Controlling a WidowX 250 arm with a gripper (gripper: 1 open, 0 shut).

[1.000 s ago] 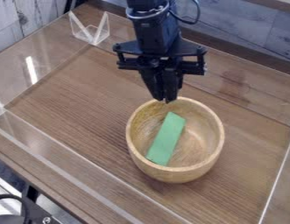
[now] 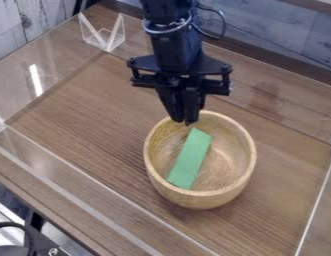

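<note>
A green rectangular block (image 2: 191, 159) lies inside a tan round bowl (image 2: 228, 188) on the wooden table. My black gripper (image 2: 183, 112) hangs from above at the centre, its tip over the back rim of the bowl, above and behind the block. Whether its fingers are open or shut is hard to make out from this angle.
The wooden table (image 2: 72, 122) is mostly clear to the left and right of the bowl. A clear plastic object (image 2: 101, 35) stands at the back left. Pale panels border the back, and black cables lie at the front left corner.
The arm and gripper have shifted very slightly over the last second. The bowl and the green block stay where they were.
</note>
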